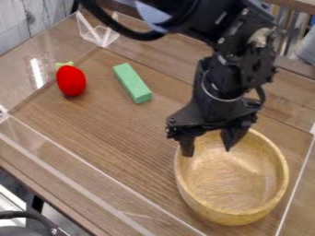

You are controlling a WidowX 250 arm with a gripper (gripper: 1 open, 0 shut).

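My black gripper [207, 135] hangs over the back rim of a large tan bowl [233, 185] on the right, its fingers spread open. The bowl looks empty where visible; its back part is hidden behind the gripper. A red tomato-like object [70, 81] lies at the upper left, and a green block [132, 82] lies right of it, left of my arm.
A clear, angular plastic item [96, 26] stands at the top left. The wooden table [99, 157] is clear at the centre left and lower left. A black cable runs along the lower left corner.
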